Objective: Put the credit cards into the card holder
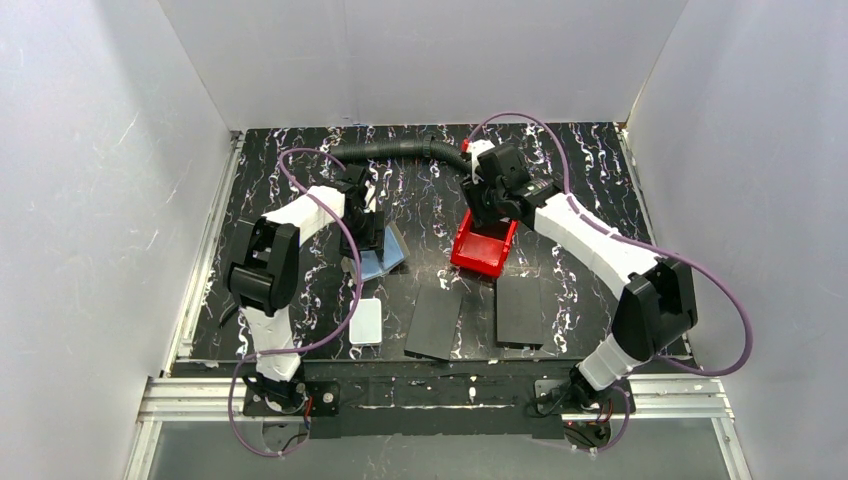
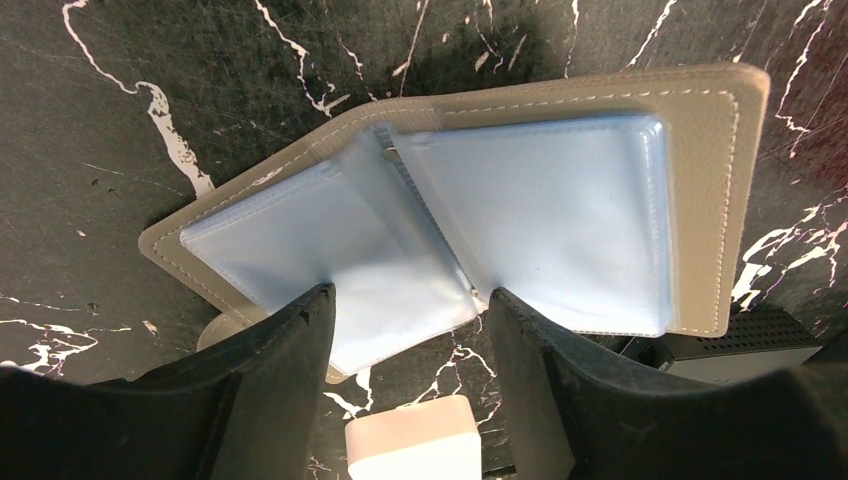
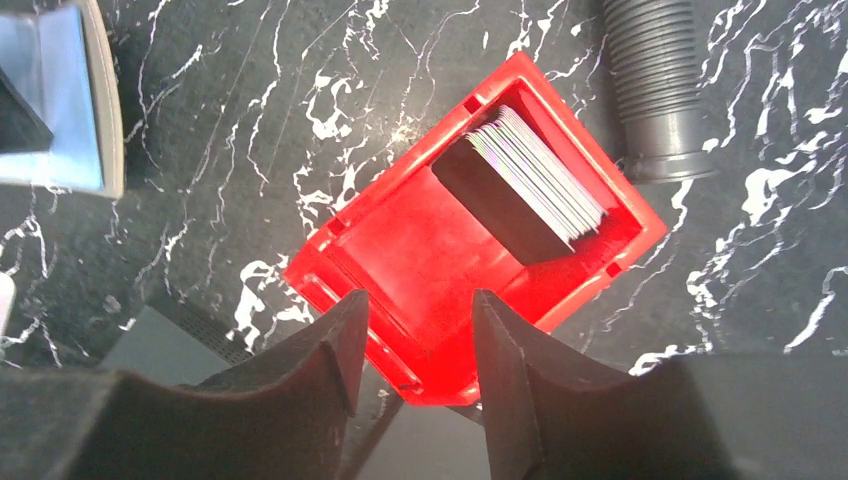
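The card holder [image 2: 560, 220] lies spread on the marbled table, a tan stitched cover with clear bluish sleeves. Above its near edge is my left gripper, open and with nothing between its fingers. Whether the sleeves hold a card cannot be made out. A stack of credit cards [image 3: 535, 178] stands on edge at one end of the red tray [image 3: 420, 245]; the rest of that tray is empty. My right gripper hovers over the tray's empty end, open, its gap clear, the cards lying farther out from its fingertips.
A black ribbed hose [image 1: 385, 151] runs along the back of the table. Two dark flat panels [image 1: 433, 322] lie in front of the tray. A white rectangular piece [image 1: 366, 322] rests in front of the holder.
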